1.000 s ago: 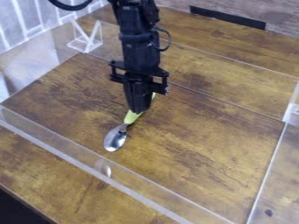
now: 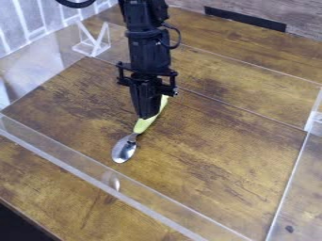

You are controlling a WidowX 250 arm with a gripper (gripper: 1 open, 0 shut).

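Observation:
A spoon with a pale yellow-green handle (image 2: pixel 150 121) and a shiny metal bowl (image 2: pixel 123 150) lies diagonally on the wooden table, bowl toward the front left. The black gripper (image 2: pixel 149 102) is just above the upper part of the handle and hides some of it. Its fingers look closed; whether they touch the handle cannot be told.
The wooden table (image 2: pixel 239 151) is largely clear around the spoon. Clear plastic walls line the left, front and right. A white wire-like object (image 2: pixel 90 42) stands at the back left.
The gripper has shifted slightly up and left since a second ago, showing more of the handle. The spoon lies in about the same place.

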